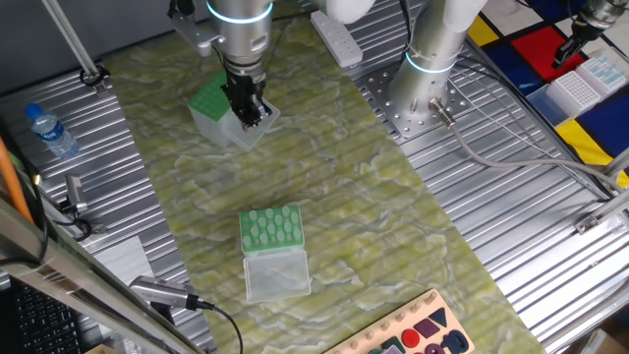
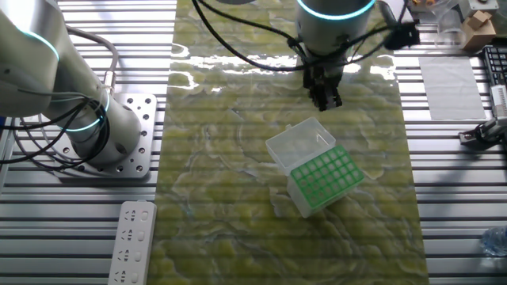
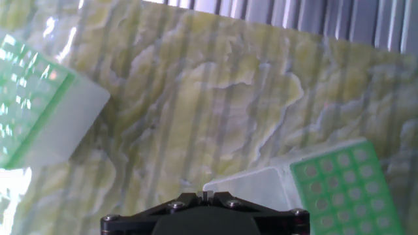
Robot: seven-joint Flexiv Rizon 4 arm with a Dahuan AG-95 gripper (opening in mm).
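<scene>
In the wrist view my gripper is shut, with nothing showing between its fingertips. It hangs in the air, pointing down, on the lid side of a tall box, as exterior view 2 shows. That box has a green perforated rack [image 2: 326, 176] in a translucent body and its clear lid [image 2: 301, 145] is swung open. From above, my gripper [image 1: 254, 113] overlaps this lid. The other box, with a green rack of several pale tubes [image 1: 271, 227], lies nearer the camera in exterior view 1, its clear lid [image 1: 277, 274] open flat. The arm hides it in exterior view 2.
A wooden shape board [image 1: 408, 329] lies at the mat's near end. A white power strip [image 1: 336, 39] and a water bottle [image 1: 52, 130] stand by the mat's sides. The marbled mat [image 1: 344, 197] is clear between the two boxes.
</scene>
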